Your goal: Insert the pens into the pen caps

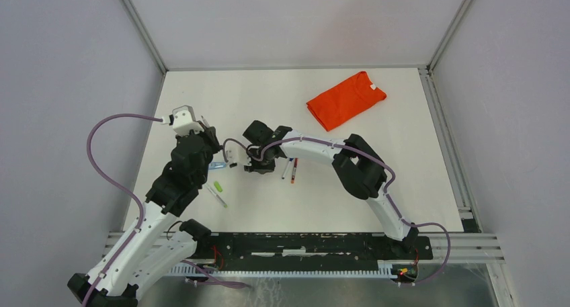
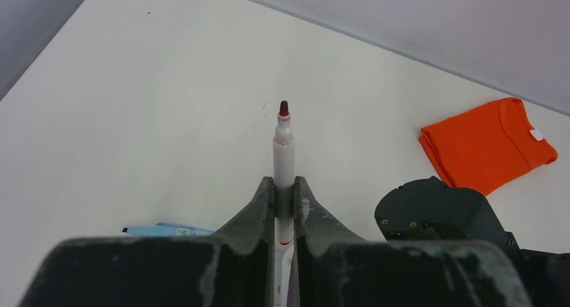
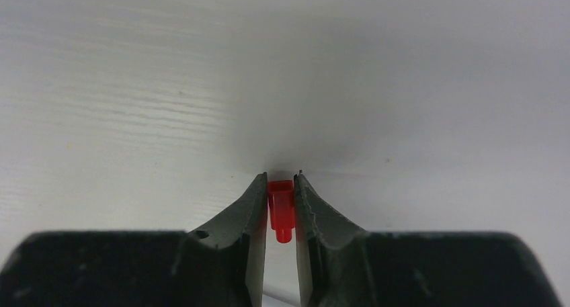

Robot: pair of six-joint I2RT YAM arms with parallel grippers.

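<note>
In the left wrist view, a white pen (image 2: 283,160) with a dark red tip stands upright, its tip uncovered. My left gripper is shut on its barrel, above the table's left side. A small red cap (image 3: 281,203) fills the gap between the fingers of my right gripper, low over the white table. Whether those fingers grip it does not show clearly. On the table lie a green cap (image 1: 218,186), a green-tipped pen (image 1: 217,197), a blue-ended pen (image 1: 287,167) and a red-and-white pen (image 1: 294,170).
Light blue items (image 1: 216,165) lie between the two arms. A folded orange cloth (image 1: 346,100) rests at the back right. Bare table (image 1: 396,146) extends on the right and along the back.
</note>
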